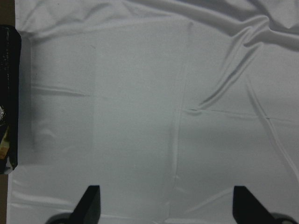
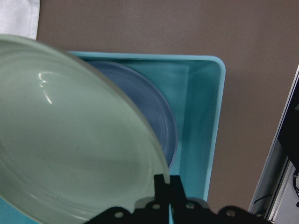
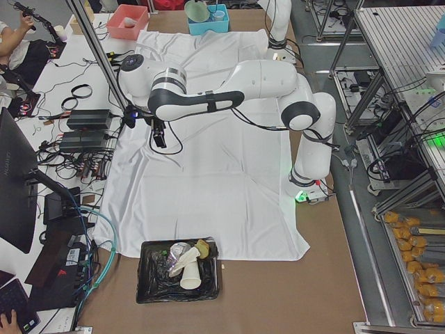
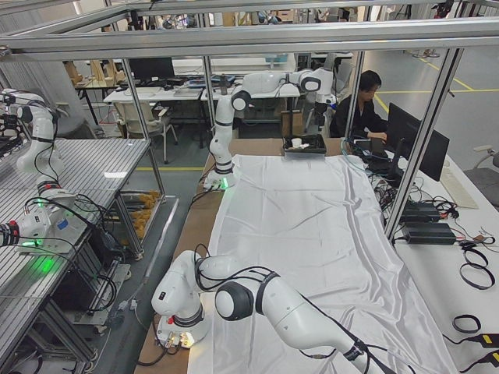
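A pale green plate (image 3: 197, 11) (image 2: 70, 130) is held by my right gripper, which is shut on its rim. It is tilted over a turquoise bin (image 3: 208, 26) (image 2: 210, 116), in which a blue plate (image 2: 149, 107) lies. My left gripper hangs above the white cloth (image 3: 201, 195), its fingers wide open with nothing between them. In the left wrist view the edge of a black-lined tray shows at the far left.
A black tray (image 3: 146, 271) (image 1: 8, 79) of mixed rubbish sits on the brown board beyond the cloth. A pink bin (image 3: 128, 21) stands on the side table. The cloth's middle is clear.
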